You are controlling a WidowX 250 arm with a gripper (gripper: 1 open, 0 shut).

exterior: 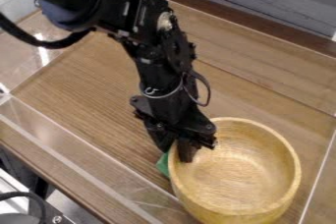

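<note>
My black gripper (184, 140) reaches down at the left rim of a wooden bowl (243, 174), its fingertips at or over that rim. A green object (163, 166) lies on the table just left of the bowl, partly hidden beneath the gripper and bowl. Whether the fingers hold the rim or the green object cannot be made out.
The wooden tabletop (98, 90) is clear to the left and behind. A wall of grey planks runs along the back. A black cable lies at the bottom left corner.
</note>
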